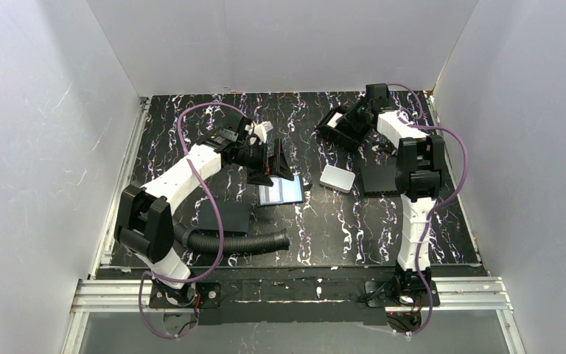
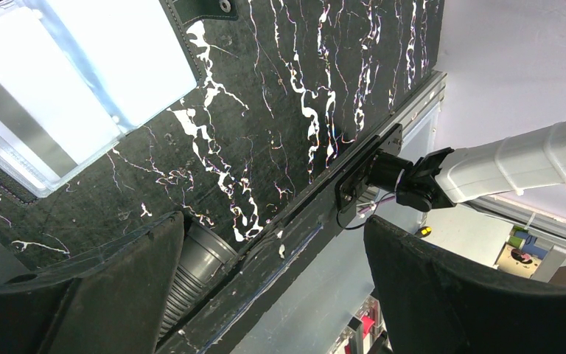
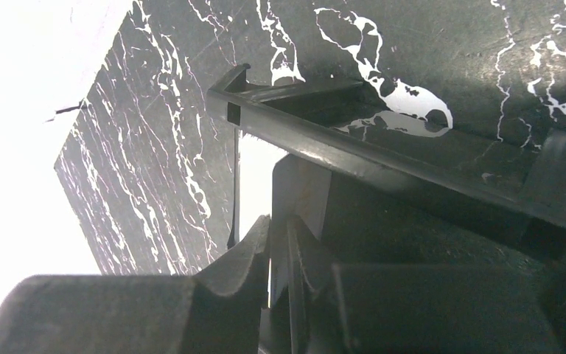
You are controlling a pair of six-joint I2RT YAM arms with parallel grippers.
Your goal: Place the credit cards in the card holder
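Observation:
The card holder (image 1: 281, 191) lies open on the table below my left gripper (image 1: 277, 164). In the left wrist view, its clear sleeves (image 2: 81, 66) show white and pale blue panels and a grey stripe. The left fingers (image 2: 427, 295) stand wide apart with nothing between them. At the back right, my right gripper reaches into a black tray (image 1: 343, 135). Its fingers are close together, with a dark grey card (image 3: 300, 188) running down between them. Beside that card, a white card (image 3: 256, 173) stands near the tray's end.
A small white box (image 1: 337, 178) sits right of the holder. A black box (image 1: 379, 180) lies near the right arm, and another dark flat box (image 1: 225, 217) at front left. A ribbed black hose (image 1: 232, 240) crosses the front. The front middle is otherwise clear.

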